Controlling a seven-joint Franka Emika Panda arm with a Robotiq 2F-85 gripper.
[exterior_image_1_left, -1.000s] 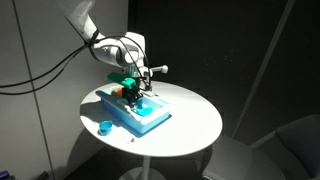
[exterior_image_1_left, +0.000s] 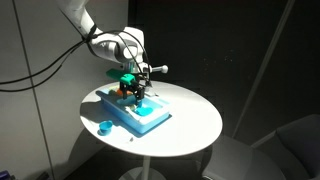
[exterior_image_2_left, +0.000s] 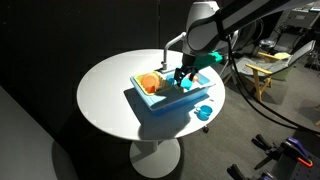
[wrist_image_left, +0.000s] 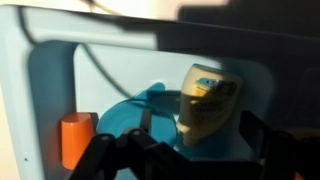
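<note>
A blue bin (exterior_image_2_left: 150, 101) stands on the round white table, and my gripper (exterior_image_1_left: 137, 98) is down over it. In the wrist view, a pale bottle-like item with a yellow and blue label (wrist_image_left: 208, 98) lies in the bin, just ahead of and between the dark fingers. The fingers are apart; contact with the item does not show. Left of it lie a round blue dish (wrist_image_left: 122, 116) and an orange cup-like item (wrist_image_left: 76, 138) near the bin's wall.
A small blue cup (exterior_image_2_left: 204, 112) stands outside the bin by the table's edge. Orange and yellow items (exterior_image_2_left: 150, 81) sit at one end of the bin. Much of the white tabletop (exterior_image_1_left: 195, 120) is bare.
The arm has risen slightly in exterior view 1, with the gripper staying over the bin. The bin and the blue cup outside it have not moved.
</note>
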